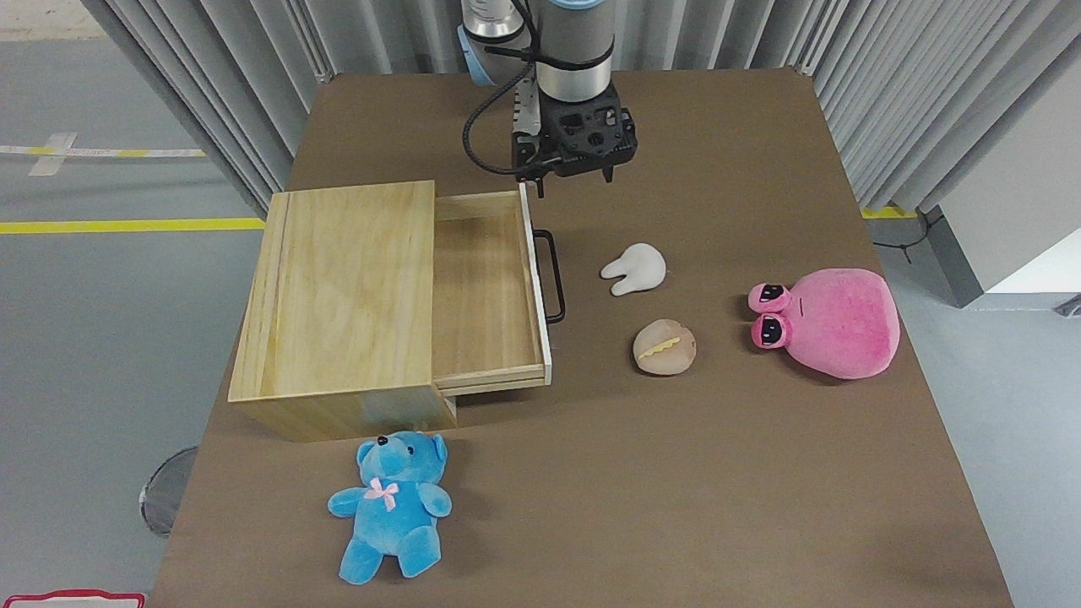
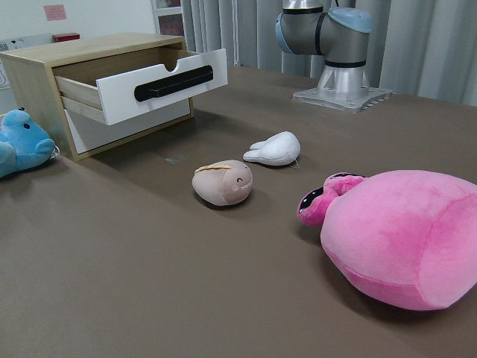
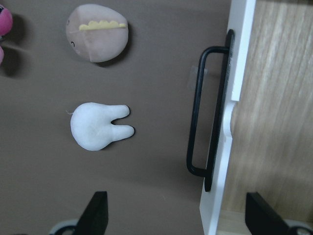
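My gripper (image 1: 574,182) is above the table near the back end of the pulled-out drawer (image 1: 481,294); in the wrist view its two fingers stand wide apart at the bottom, open and empty, over the drawer's white front and black handle (image 3: 195,112). A white soft toy with two long ears (image 3: 95,125) and a beige plush with a yellow ridge (image 3: 98,41) lie on the table beside the drawer, outside it. The drawer's visible interior is bare.
A blue teddy bear (image 1: 395,507) lies in front of the wooden cabinet (image 1: 334,284). A pink plush (image 1: 841,324) lies on the right. The table (image 1: 709,476) is clear at the front right.
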